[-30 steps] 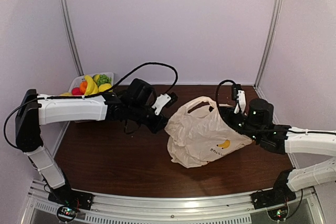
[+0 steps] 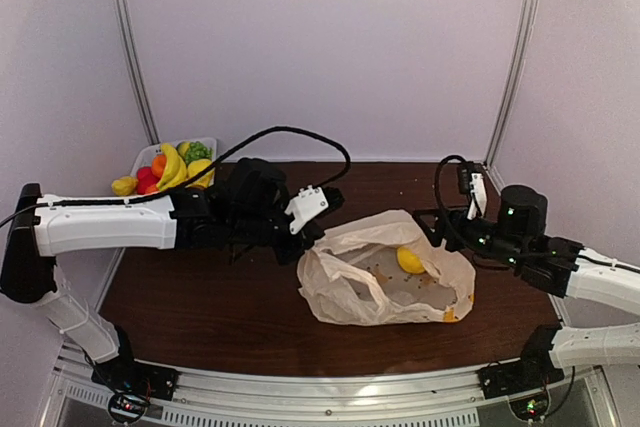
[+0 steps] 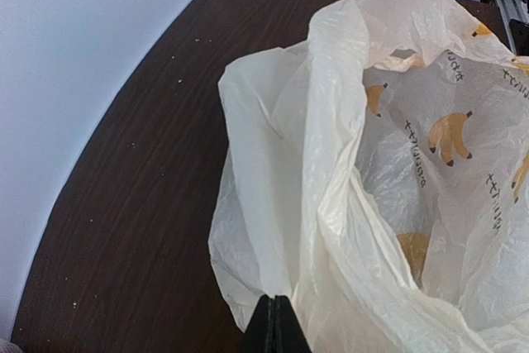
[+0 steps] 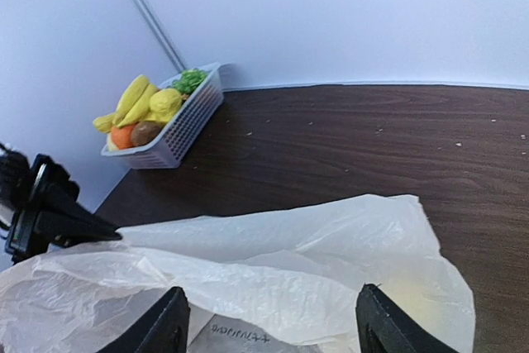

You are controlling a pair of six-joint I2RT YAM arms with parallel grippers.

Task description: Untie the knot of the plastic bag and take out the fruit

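A white plastic bag [image 2: 350,302] lies open on the table in the top view, a yellow fruit [image 2: 410,260] visible inside. My left gripper [image 2: 300,247] is at the bag's left edge; in the left wrist view it [image 3: 274,320] is shut, close against the bag's folds [image 3: 331,163]; whether any film is between its fingers is unclear. My right gripper [image 2: 430,225] is over the bag's upper right part; in the right wrist view its fingers stand apart above the bag's rim [image 4: 273,295], with nothing seen held.
A basket [image 4: 182,134] of mixed fruit stands at the back left of the table [image 2: 200,317]. The back middle and front left of the tabletop are clear. Walls border the back and sides.
The bag has spread open, exposing the inside and the yellow fruit. My right gripper has shifted over the bag's upper edge; the left has moved slightly.
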